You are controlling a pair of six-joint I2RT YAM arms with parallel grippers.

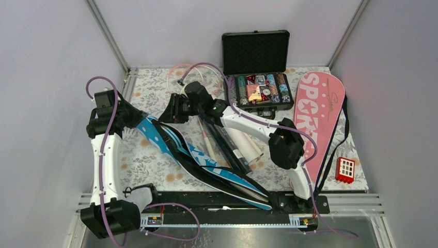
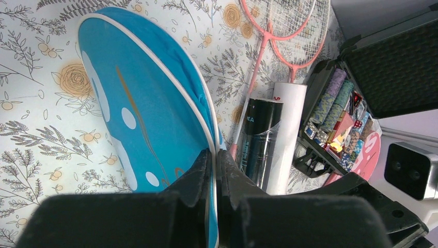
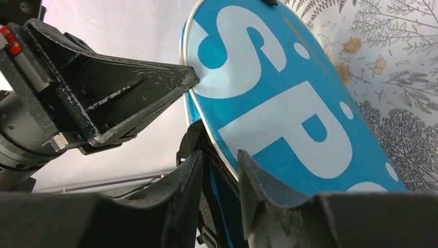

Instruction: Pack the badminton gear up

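Note:
A long blue badminton bag [image 1: 155, 135] with white lettering and black straps slants from the left down to the front edge. My left gripper is shut on the bag's piped edge at its upper end. Just right of that, my right gripper stands part open at the bag's edge, with white piping and a black strap or zip showing between its fingers; no firm hold shows. Two pink rackets [image 2: 264, 37] lie on the cloth, beside a black tube [image 2: 260, 139] and a white tube [image 2: 288, 116]. My right arm hides parts of these from above.
An open black case [image 1: 256, 46] with colored chips stands at the back. A pink bag [image 1: 316, 111] with a black strap lies at the right, near a small red box [image 1: 345, 170]. Patterned cloth [image 1: 142, 165] is bare left of the blue bag.

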